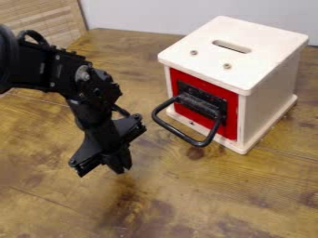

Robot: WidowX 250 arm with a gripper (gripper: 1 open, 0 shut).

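My black gripper [114,165] hangs low over the wooden table at the left, pointing down, its fingertips close together with nothing visible between them. To its right stands a cream wooden box [267,102] with a slot and two small holes on top and a red front panel [232,130]. A black U-shaped handle [180,134] on a dark mount sticks out from that panel toward me, apart from the gripper.
The tabletop [199,200] is clear in the front and right. A light wooden board [44,19] stands at the back left corner, behind the arm.
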